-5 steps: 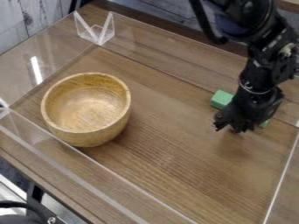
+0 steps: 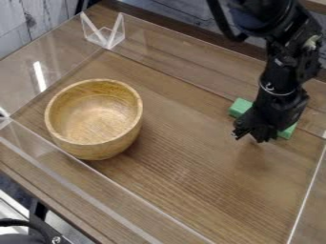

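The black gripper (image 2: 260,130) is low at the right of the wooden table, in front of a green block (image 2: 242,108) that it partly hides. Its fingertips are close together near the tabletop; whether anything is between them is too small to tell. A yellow wooden bowl (image 2: 93,116) sits on the left half of the table.
Clear plastic holders (image 2: 98,31) stand at the upper left edge. The middle and front of the wooden table (image 2: 166,181) are clear. The table's right edge runs beside the arm.
The gripper and arm have shifted very slightly over the last second, staying by the green block. The bowl has not moved.
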